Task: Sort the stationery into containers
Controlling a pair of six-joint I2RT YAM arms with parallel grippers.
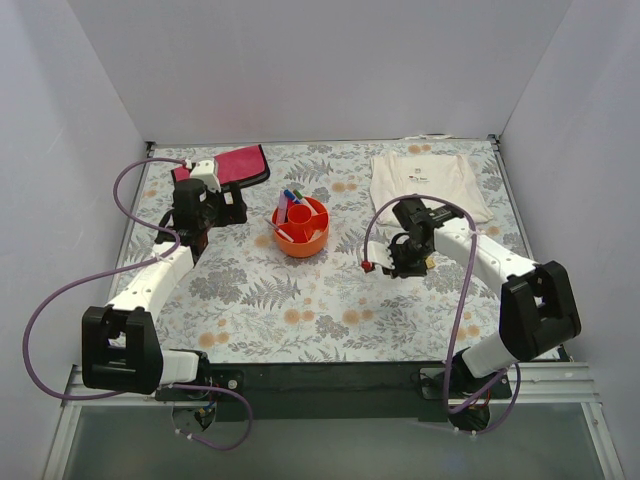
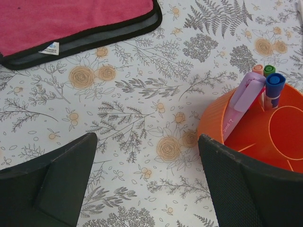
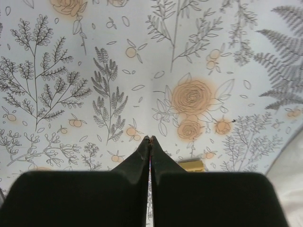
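In the right wrist view a small yellow eraser block point(image 3: 191, 166) lies on the patterned table, beside and partly hidden by the right finger. My right gripper is shut, its tips meeting with nothing between them. From above, a bit of the eraser point(image 1: 430, 262) shows at the right side of that gripper. An orange round organizer point(image 1: 300, 247) stands near the table's middle, holding pens and a purple-pink item point(image 2: 242, 101). My left gripper is open and empty, left of the organizer.
A red cloth-like pouch with black trim point(image 1: 236, 163) lies at the back left. White fabric point(image 1: 425, 185) is spread at the back right. Bare table lies between the arms, in front of the organizer.
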